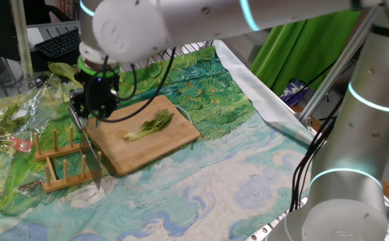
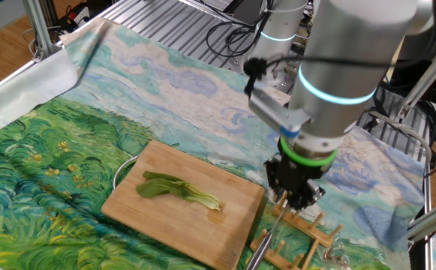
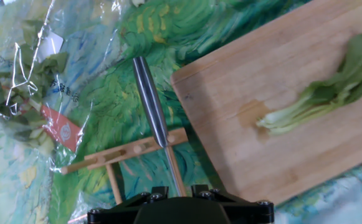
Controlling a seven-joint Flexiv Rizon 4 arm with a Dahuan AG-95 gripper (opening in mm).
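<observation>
A knife with a silver handle (image 3: 151,102) stands in a small wooden peg rack (image 1: 65,182), its blade (image 1: 92,163) down among the pegs and its handle up. My gripper (image 1: 94,116) hangs close by the handle, overlapping it in exterior view 1. The wrist view shows the gripper at the bottom edge, fingers apart, with the handle farther up the picture. No contact with the knife can be made out. A leafy green vegetable (image 2: 174,189) lies on the wooden cutting board (image 2: 139,214), beside the rack.
Clear plastic packaging with greens (image 3: 28,99) lies on the rack's other side. A painted-pattern cloth (image 1: 201,194) covers the table, with free room in front of the board. Loose black cables (image 1: 130,107) hang along the wrist.
</observation>
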